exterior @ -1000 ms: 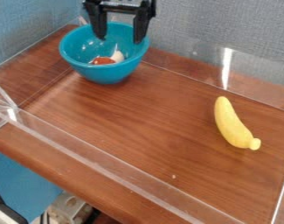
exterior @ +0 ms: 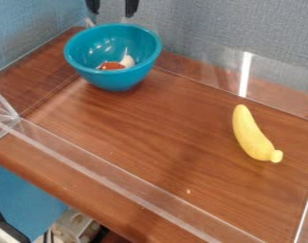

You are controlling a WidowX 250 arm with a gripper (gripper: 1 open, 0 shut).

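My gripper (exterior: 112, 9) is at the top edge, above the blue bowl (exterior: 115, 74), with its two dark fingertips apart and nothing between them; the rest of it is out of frame. The bowl stands at the back left of the wooden table and holds a small orange-red item (exterior: 111, 65) with a pale part beside it. A yellow banana (exterior: 252, 134) lies apart on the right side of the table.
The middle and front of the wooden surface (exterior: 143, 142) are clear. Clear low edging runs along the table's sides, and grey-blue textured walls (exterior: 244, 33) stand behind and to the left.
My open gripper has risen from over the bowl's rim to the top edge of the view. The bowl, its contents and the banana have not moved.
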